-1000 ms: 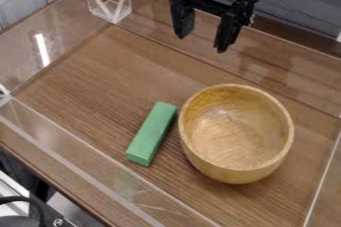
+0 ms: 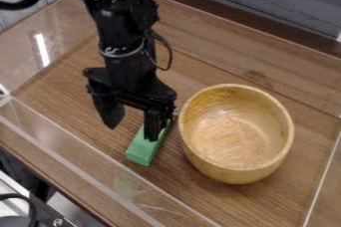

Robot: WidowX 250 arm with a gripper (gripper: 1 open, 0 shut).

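Note:
My black gripper is low over the wooden tabletop, left of centre, its fingers open and pointing down. A green rectangular block lies just below and right of it, partly hidden behind the right finger. Whether the finger touches the block I cannot tell.
A large tan oval bowl takes up the right middle, close beside the block. The wooden table is otherwise mostly clear to the left and back. A dark cable is at the bottom left edge.
The arm has moved from the back of the table toward the front and down, arriving beside the green block. The block and bowl appear unmoved.

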